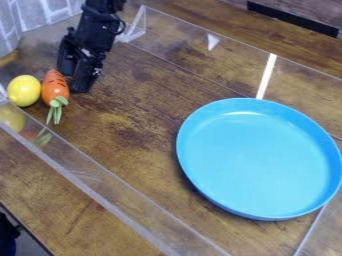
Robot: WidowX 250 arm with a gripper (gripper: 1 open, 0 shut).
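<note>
At the upper left, my black gripper (pixel 80 62) reaches down from the top edge to the wooden surface, just behind an orange toy carrot (pixel 55 90) with green leaves. A yellow lemon-like object (pixel 24 90) lies left of the carrot. The gripper's fingers are dark and small in view, so I cannot tell whether they are open or shut, or whether they touch the carrot.
A large blue plate (pixel 258 155) fills the right side. Clear plastic walls edge the wooden surface (pixel 140 135) at left and bottom. The middle of the surface is bare.
</note>
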